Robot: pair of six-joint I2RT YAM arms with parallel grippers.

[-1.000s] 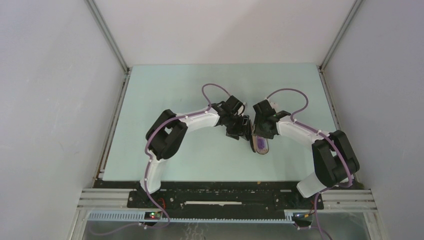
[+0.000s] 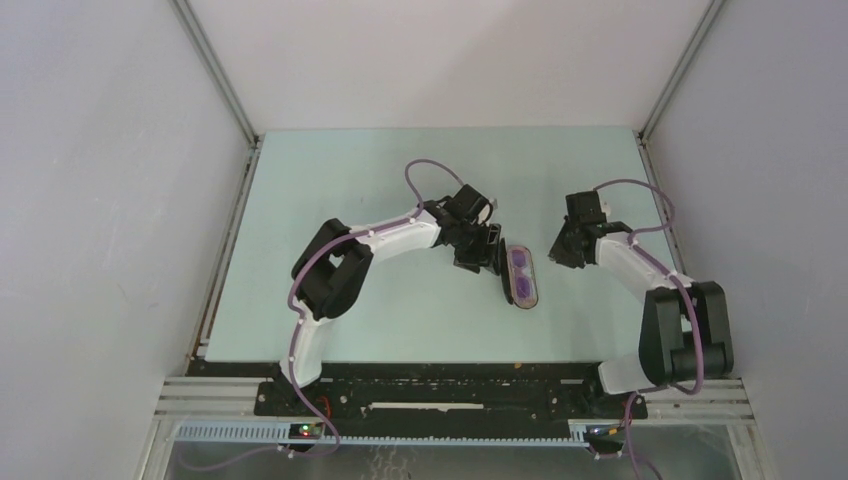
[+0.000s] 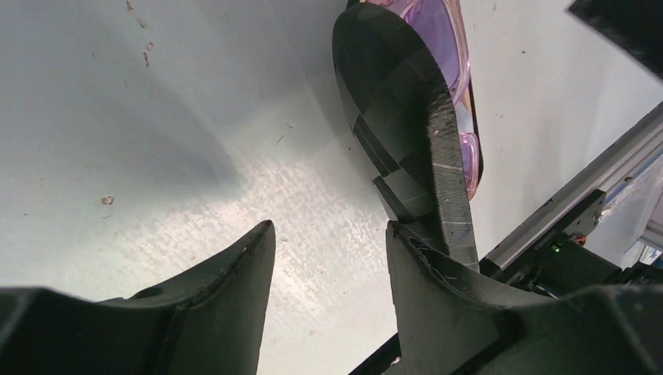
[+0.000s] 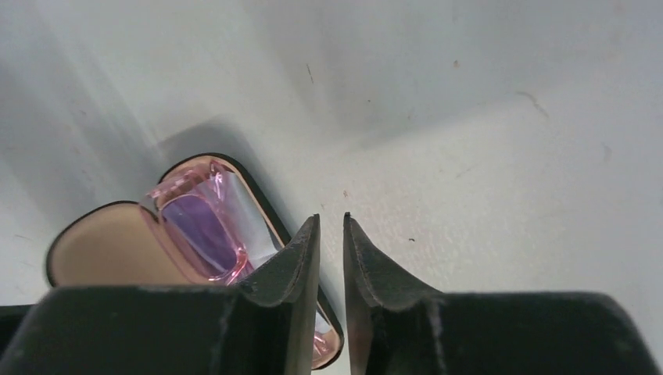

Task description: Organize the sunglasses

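The sunglasses, with purple lenses and a clear pinkish frame, lie inside an eyeglass case. The case's dark lid stands raised on its left side, tan inside. Close to the lid's outer face is my left gripper. Its fingers are spread, only bare table shows between them, and the right finger overlaps the lid's lower end in the left wrist view. My right gripper is a little to the right of the case, its fingertips a narrow gap apart with nothing between them. In its view, its finger hides part of the case.
Apart from the case, the pale table is bare, with wide free room to the left and behind. Side walls bound the area left and right, and a metal rail runs along the front.
My right gripper has moved right, off the case, uncovering the sunglasses in the top view. The left arm has shifted only slightly. The raised lid looks a little more upright.
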